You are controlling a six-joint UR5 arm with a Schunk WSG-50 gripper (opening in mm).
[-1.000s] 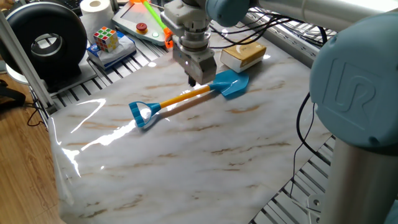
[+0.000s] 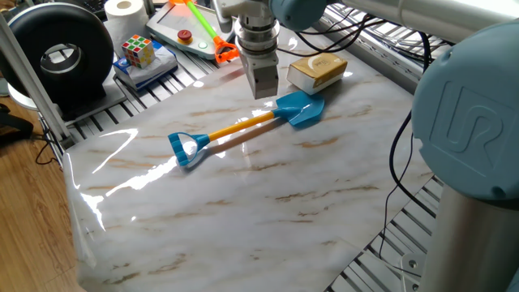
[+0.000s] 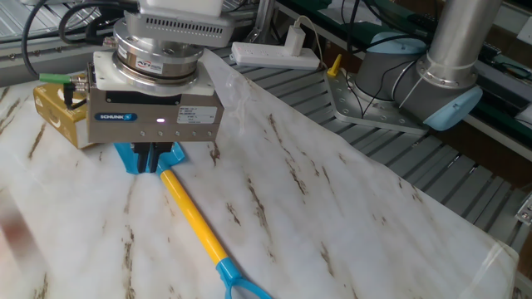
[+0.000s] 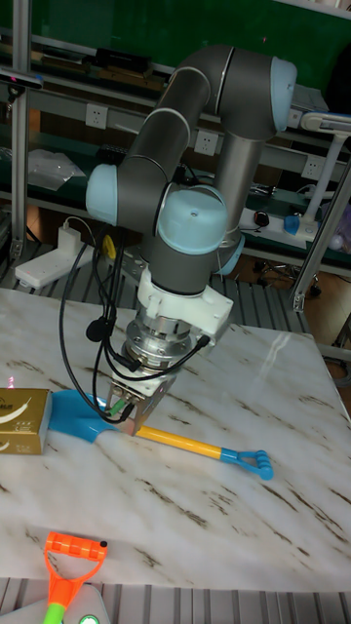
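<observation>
A toy shovel with a blue blade (image 2: pixel 300 109), a yellow shaft (image 2: pixel 242 126) and a blue D-shaped handle (image 2: pixel 188 148) lies on the marble-patterned sheet. My gripper (image 3: pixel 149 158) points down over the blade end in exterior view 2. Its two black fingers (image 3: pixel 142 156) are close together there, and I make out nothing held between them. Whether the fingertips touch the blade is unclear. Exterior view 1 shows the gripper body behind the shaft, with the fingers not visible; in exterior view 3 the body covers part of the shovel near the blade.
A gold and white box (image 2: pixel 317 73) sits just beyond the blade. At the far left are a Rubik's cube (image 2: pixel 138 50) on a blue-white pack, a black spool (image 2: pixel 57 57) and a green-orange toy (image 2: pixel 203 23). The sheet's near half (image 2: pixel 243 219) is clear.
In exterior view 1 the gripper has turned and shifted slightly up in the picture. A dark fingertip visible a second ago no longer shows. The shovel and box have not moved.
</observation>
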